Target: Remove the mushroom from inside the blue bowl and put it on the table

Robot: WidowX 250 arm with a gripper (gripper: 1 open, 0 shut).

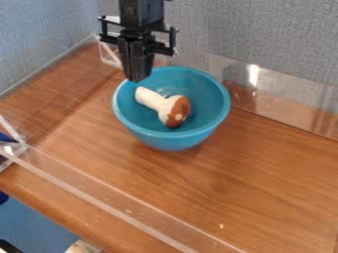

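Observation:
The toy mushroom [172,109], with a white stem and a brown-and-white cap, lies inside the blue bowl [209,126]. Its cap points toward the bowl's front right and its stem toward the back left. Above the bowl's back-left rim hangs my black gripper [137,71], apart from the mushroom. Its dark fingers blend together at this size, so how far apart they stand cannot be made out. No object shows between them.
Bare wooden table [264,188] spreads to the right and in front of the bowl. A low clear barrier [284,87] runs along the back, before grey walls. At the left edge sits a dark blue object [7,137], partly out of view.

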